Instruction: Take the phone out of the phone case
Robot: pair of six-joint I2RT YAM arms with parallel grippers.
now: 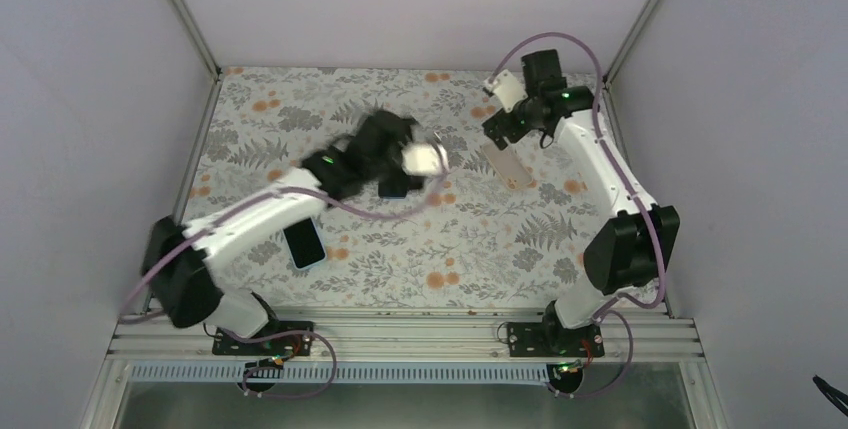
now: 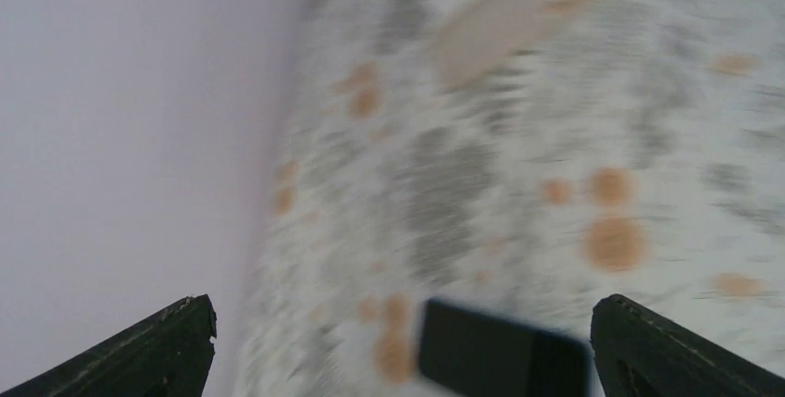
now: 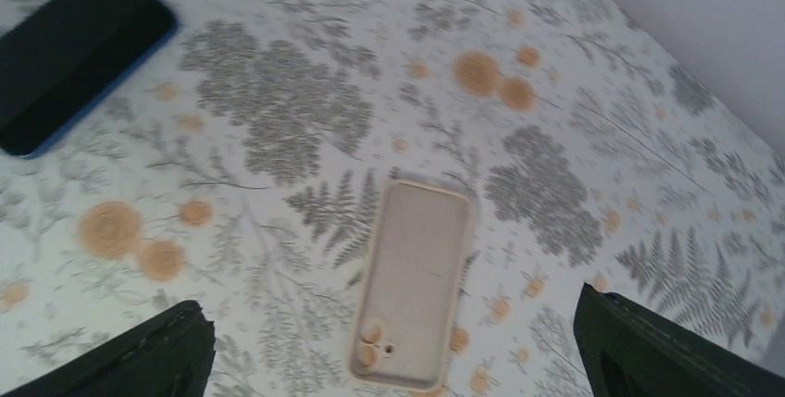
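Observation:
A black phone with a dark blue rim lies flat mid-table; in the left wrist view this phone (image 2: pixel 477 346) shows at the bottom, and in the right wrist view the phone (image 3: pixel 83 55) is at upper left. From above, my blurred left arm mostly covers it. The clear beige phone case (image 3: pixel 415 277) lies apart to the right, with no phone in it. My left gripper is open with nothing held. Open and empty too, my right gripper hangs over the table behind the clear case.
A second black-screened phone (image 1: pixel 304 243) with a pale blue edge lies at the front left, near the left arm. Floral cloth (image 1: pixel 470 259) is clear at the front centre. Walls stand at the back and both sides.

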